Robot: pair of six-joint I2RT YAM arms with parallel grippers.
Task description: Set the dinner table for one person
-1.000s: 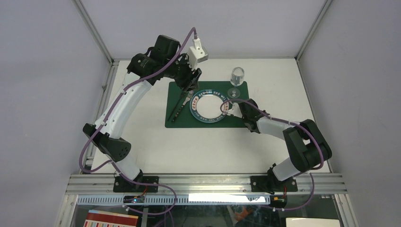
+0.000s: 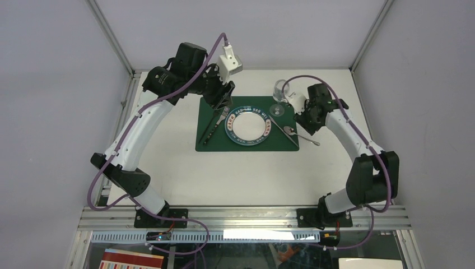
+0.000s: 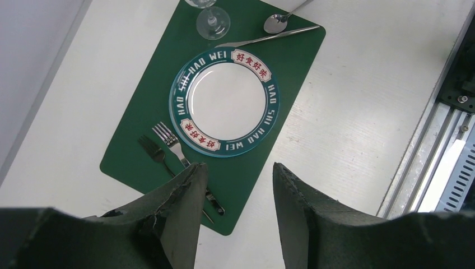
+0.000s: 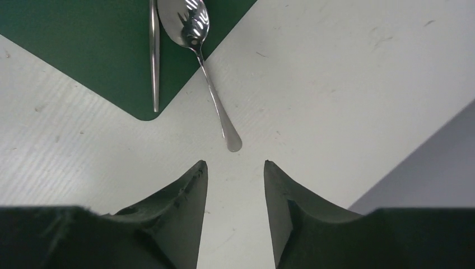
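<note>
On the green placemat (image 2: 204,145) lies the plate (image 2: 247,125), two forks left of it, the silver one (image 3: 168,139) and a dark one (image 3: 154,150). A knife (image 4: 154,61) lies right of the plate; a spoon (image 4: 218,106) is beside it, its handle extending onto the bare table. A wine glass (image 2: 276,110) stands at the mat's back right. My left gripper hangs open above the mat's left part, empty. My right gripper is open and empty, raised above the right side near the spoon.
White table surface (image 2: 246,179) is clear in front and around the mat. Walls and metal rails border the workspace. In the top view, my right arm partly overlaps the glass.
My right gripper has risen and moved back and right from the knife area, uncovering knife and spoon. The left arm has shifted slightly to the left.
</note>
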